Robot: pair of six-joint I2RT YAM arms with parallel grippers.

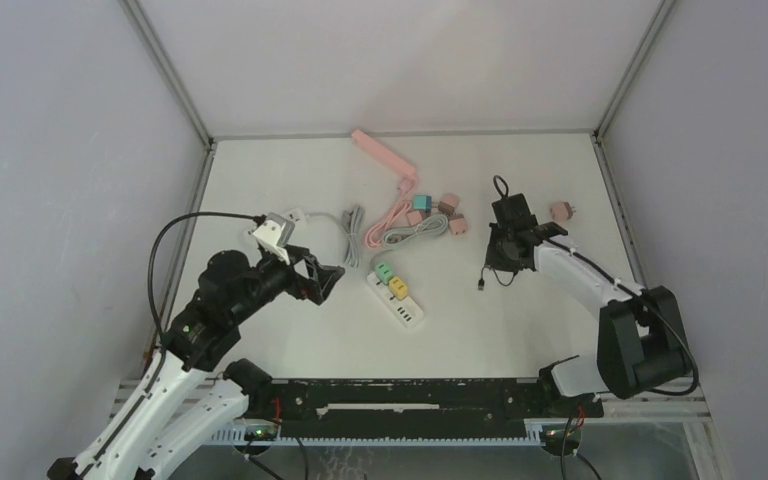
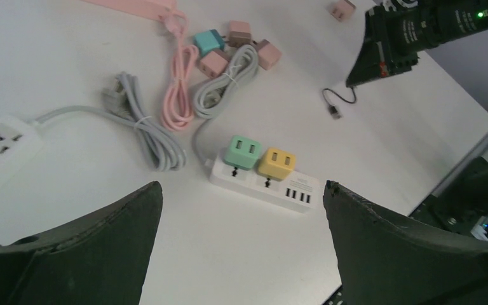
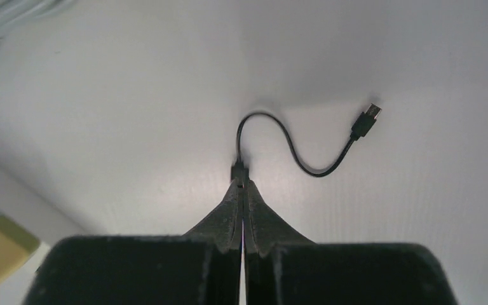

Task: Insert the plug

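A short black USB cable [image 3: 295, 157] lies on the table, one connector below the tips of my right gripper, which is shut on nothing. Its other end, a metal-tipped plug [image 3: 370, 116], is free and points away to the right. From the left wrist view, the cable [image 2: 337, 100] is seen curling below the right fingertips. A white power strip [image 2: 260, 189] carries a green adapter [image 2: 243, 151] and a yellow adapter [image 2: 278, 163], with bare sockets at its right end. My left gripper is open above the table, short of the strip, nothing between its fingers.
Behind the strip lie grey cable coils [image 1: 353, 235], a pink strip [image 1: 384, 153] with its cord, and several pink and blue adapters [image 1: 446, 204]. One pink adapter [image 1: 561, 211] sits far right. Table between strip and right gripper is clear.
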